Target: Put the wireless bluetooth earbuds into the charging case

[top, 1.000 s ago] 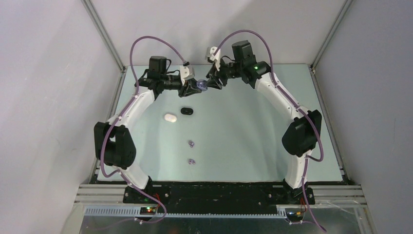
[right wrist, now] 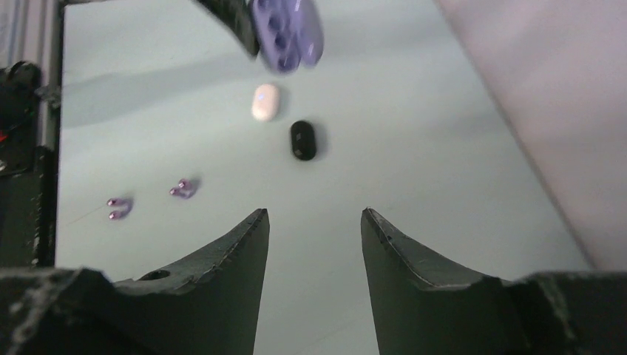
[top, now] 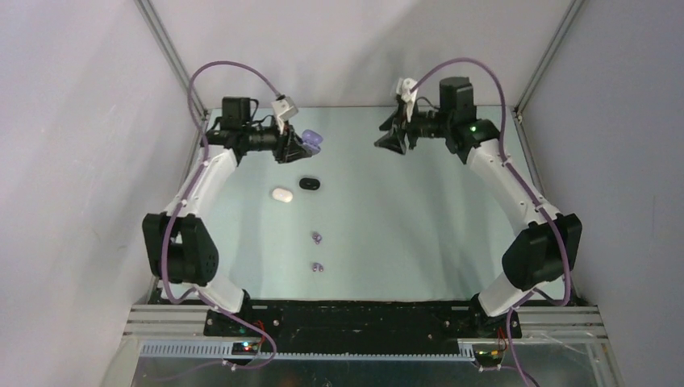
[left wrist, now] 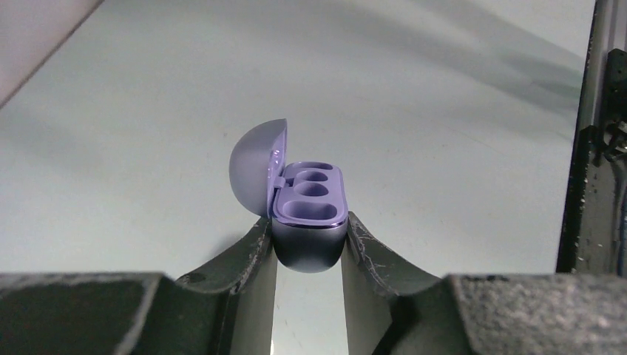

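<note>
My left gripper grips a purple charging case, its lid swung open and earbud cavities visible. The case is also seen from above at the upper left of the table and at the top of the right wrist view. Two purple earbuds lie apart on the lower middle of the table, one above the other. My right gripper stands open with nothing between its fingers, off to the right of the case.
A black oval case and a white one lie below my left gripper. The right half of the table is clear. Walls border the back and sides.
My left gripper has moved left with the open case. My right gripper has pulled away from the case to the right, and its arm has shifted right.
</note>
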